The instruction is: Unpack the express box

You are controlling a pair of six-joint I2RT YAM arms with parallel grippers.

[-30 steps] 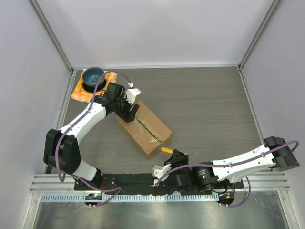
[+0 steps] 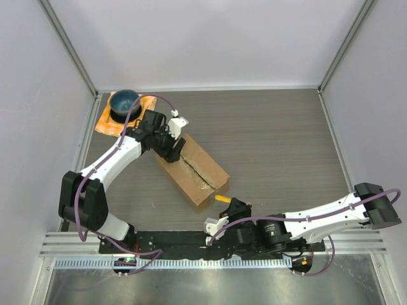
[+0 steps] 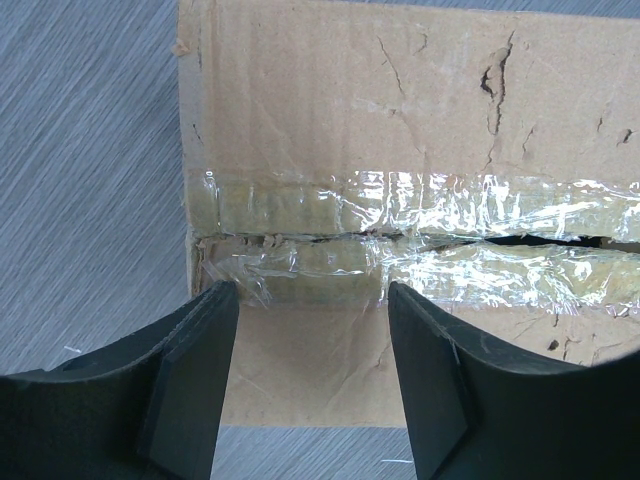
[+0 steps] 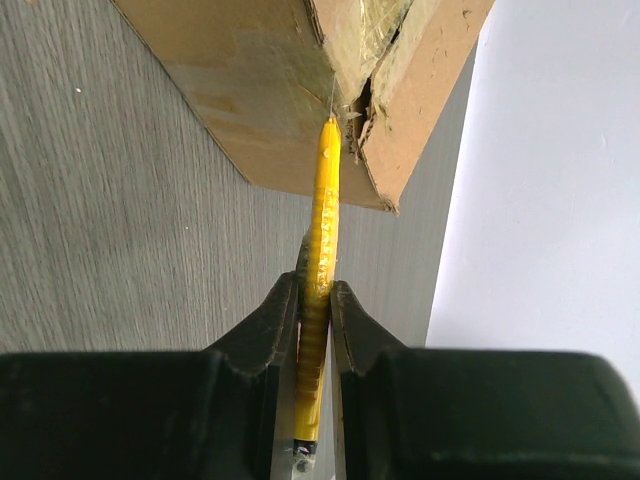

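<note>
A brown cardboard box [image 2: 202, 166] lies slantwise on the table, left of centre. Clear tape [image 3: 420, 205] runs along its top seam. That seam gapes dark toward the right in the left wrist view, and tape still spans the left end. My left gripper is open at the far end of the box, its fingers spread over the top with nothing gripped between them. My right gripper is shut on a yellow utility knife [image 4: 323, 215]. The knife's thin blade points at the box's near end, at the taped seam edge; whether it touches cannot be told.
A dark blue bowl [image 2: 124, 101] stands on an orange checked cloth [image 2: 108, 125] at the back left, close behind the left arm. Bare table [image 2: 273, 140] extends across the right side. White walls enclose the table at the back and sides.
Almost nothing differs: the right arm has shifted very slightly, and the yellow knife with it. The left arm and the box look unmoved.
</note>
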